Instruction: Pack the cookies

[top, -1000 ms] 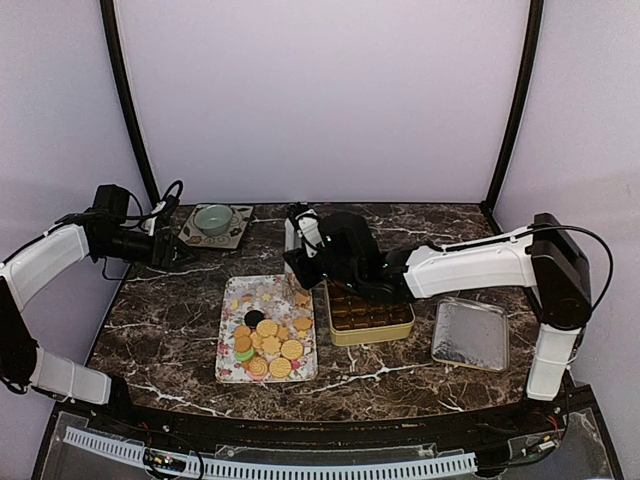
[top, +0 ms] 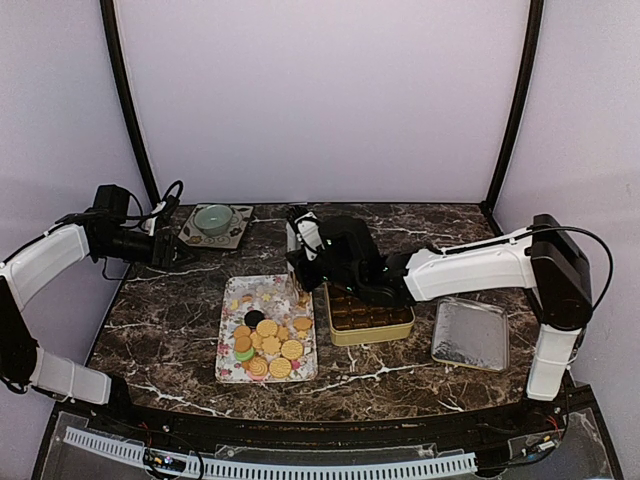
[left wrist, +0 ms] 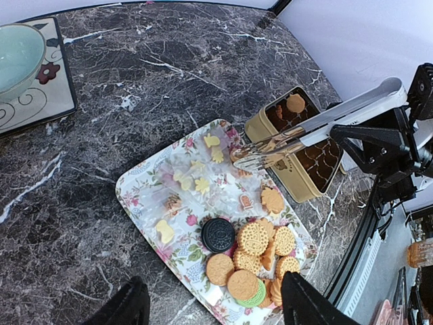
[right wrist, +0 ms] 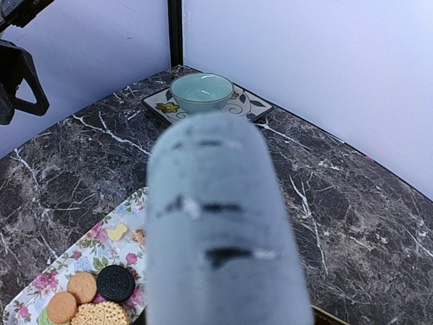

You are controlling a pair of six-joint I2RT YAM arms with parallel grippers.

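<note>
Metal tongs (left wrist: 318, 128) are gripped in my right gripper (top: 304, 256), which is shut on them. Their tips rest low over the far right part of the floral tray (left wrist: 139, 177); whether a cookie is between the tips I cannot tell. Cookies (left wrist: 253, 238) crowd the tray's near end, a black one (left wrist: 218, 235) among them, and small shaped pieces (left wrist: 202, 184) lie farther back. Right of the tray stands the beige box (top: 372, 336) with dark brown compartments, holding a round cookie (left wrist: 295, 103). My left gripper is open and empty, off at the left.
A pale green bowl (top: 213, 220) sits on a patterned plate (top: 237, 238) at the back left. To the right of the box lies a metal lid or tray (top: 470, 333). Bare dark marble lies left of the floral tray.
My right gripper and the tongs have shifted slightly over the tray's far right part. The left arm, tray and box look unmoved.
</note>
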